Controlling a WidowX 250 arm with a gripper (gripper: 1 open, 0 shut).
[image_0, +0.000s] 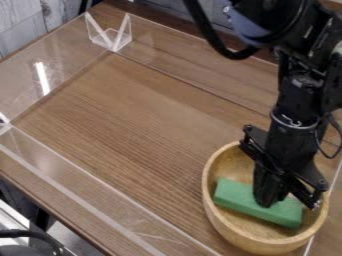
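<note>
A round wooden bowl (259, 238) sits at the bottom right of the table, with a green block (241, 199) lying in it. My black gripper (278, 188) reaches down into the bowl from the upper right, over the block. It looks shut; whether anything is between its fingertips is hidden by the dark fingers.
The wooden table (120, 140) is mostly clear to the left and behind the bowl. A clear plastic holder (110, 32) stands at the back left. Dark cables and pale objects show at the left edge.
</note>
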